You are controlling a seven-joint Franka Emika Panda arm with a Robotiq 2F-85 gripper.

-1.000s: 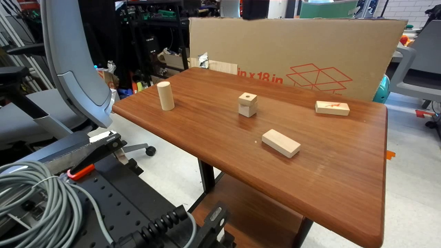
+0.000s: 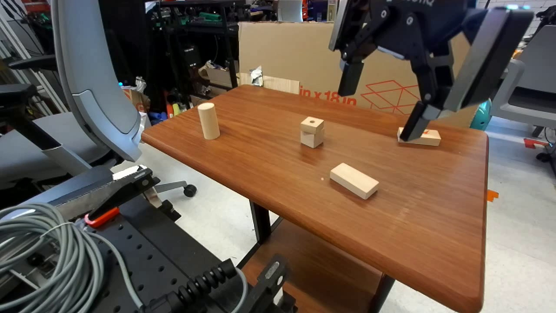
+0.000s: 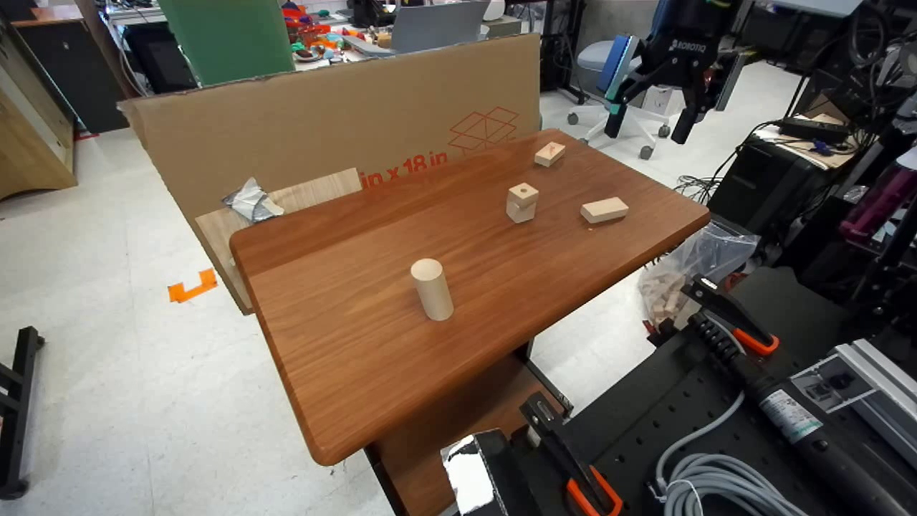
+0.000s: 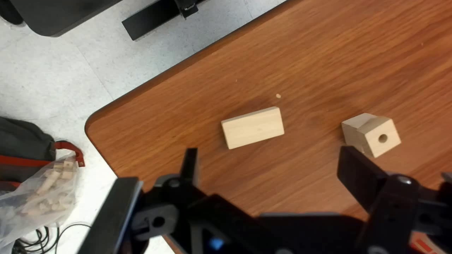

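My gripper (image 2: 383, 101) hangs above the table's right part, its fingers spread wide with nothing between them. In the wrist view the fingers frame bare wood, and a plain rectangular block (image 4: 254, 127) lies just beyond the fingertips. Right of it, a small holed block sits on another small block (image 4: 356, 131), close to one finger in that view. A second rectangular block with a red mark (image 3: 550, 154) lies near the back edge, partly behind a fingertip in exterior view 1. A wooden cylinder (image 2: 209, 121) stands upright toward the table's other end.
Large cardboard (image 3: 344, 129) stands along the table's back edge. Below the front edge is a black cart (image 2: 156, 250) with coiled cable. A bag of wooden pieces (image 4: 46, 190) lies off the table. Between the blocks, the tabletop (image 2: 260, 141) is mostly bare.
My gripper has come down into exterior view 1 at the upper right; earlier only a dark part showed at the top edge. The blocks and the cylinder have not moved.
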